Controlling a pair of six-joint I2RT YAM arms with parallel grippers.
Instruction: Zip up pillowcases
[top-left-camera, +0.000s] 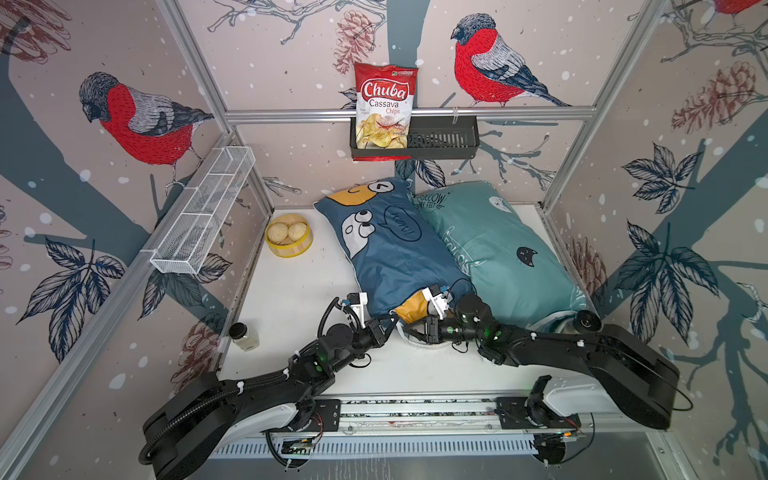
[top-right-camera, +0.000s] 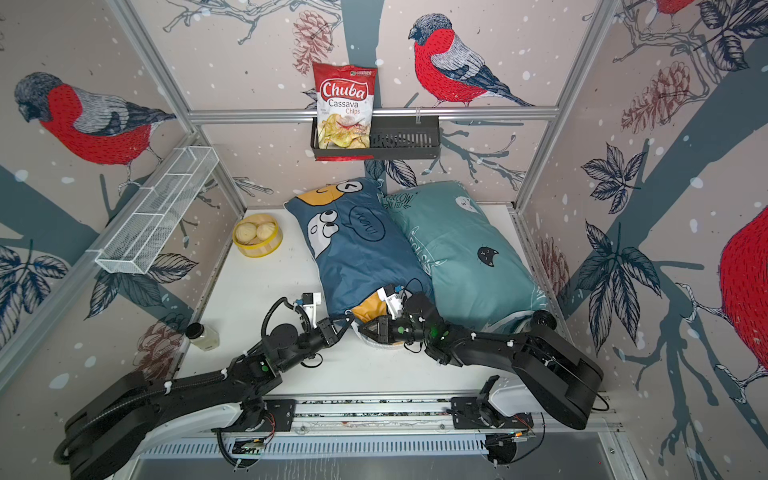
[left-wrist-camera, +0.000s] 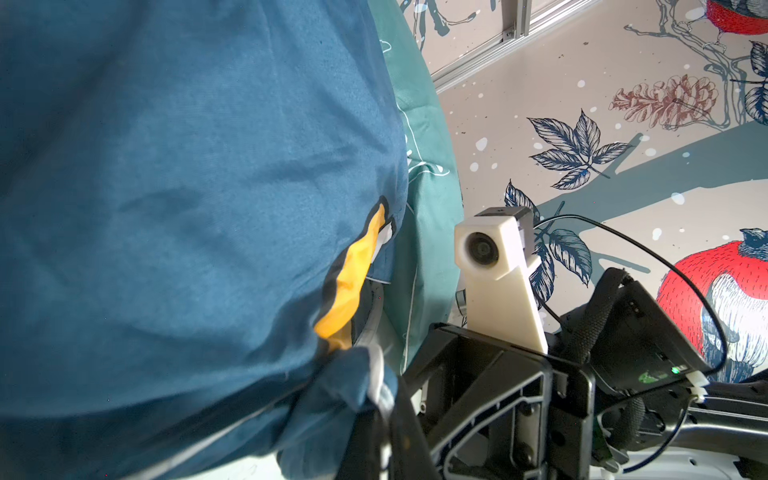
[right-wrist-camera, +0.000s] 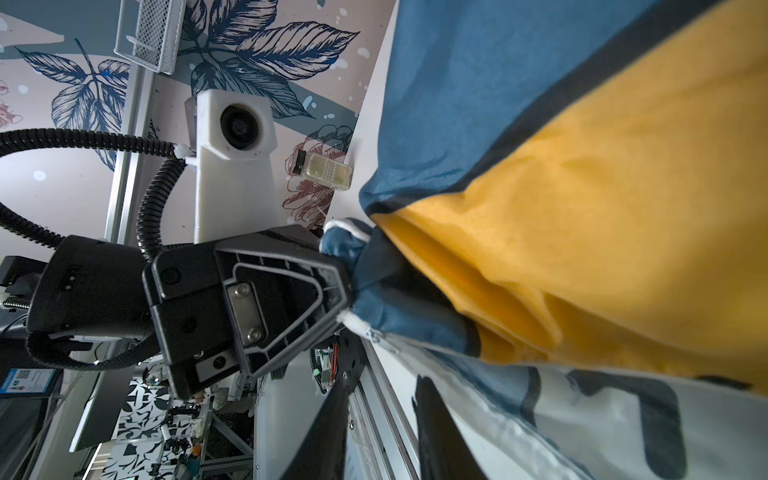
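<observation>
A blue pillowcase (top-left-camera: 384, 244) with cartoon prints and a yellow patch lies beside a teal pillowcase (top-left-camera: 496, 248). My left gripper (top-left-camera: 392, 320) is shut at the blue case's near corner; in the left wrist view bunched blue fabric and white edging (left-wrist-camera: 376, 368) sit at its fingertips. My right gripper (top-left-camera: 416, 326) is just right of it, low at the open yellow-lined edge. In the right wrist view its fingers stand apart below the white zipper edging (right-wrist-camera: 384, 340), with nothing visible between them.
A yellow steamer (top-left-camera: 289, 244) sits back left, a jar (top-left-camera: 244, 337) front left. A chip bag (top-left-camera: 385, 108) in a shelf and a white wire basket (top-left-camera: 200, 216) hang on the walls. Free table shows at left and front.
</observation>
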